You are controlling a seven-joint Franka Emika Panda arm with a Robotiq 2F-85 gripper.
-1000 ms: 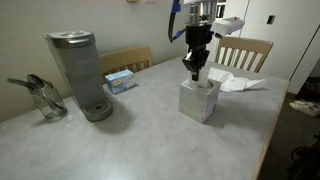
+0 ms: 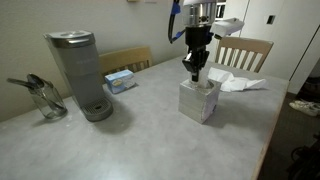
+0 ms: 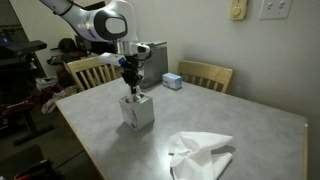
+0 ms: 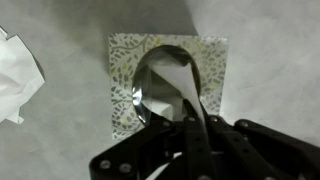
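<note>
A tissue box with a leafy pattern stands on the table, its oval opening facing up in the wrist view. White tissue rises out of that opening towards my fingertips. Directly over the box, pointing down, is my gripper, its fingers shut. The tissue meets the fingertips in the wrist view, but whether it is pinched between them is hidden. In exterior view 2 the gripper reaches right down to the top of the box.
A crumpled white cloth or paper lies on the table near the box. A grey coffee maker, a small blue-and-white box and a glass of utensils stand farther off. The table's middle is clear.
</note>
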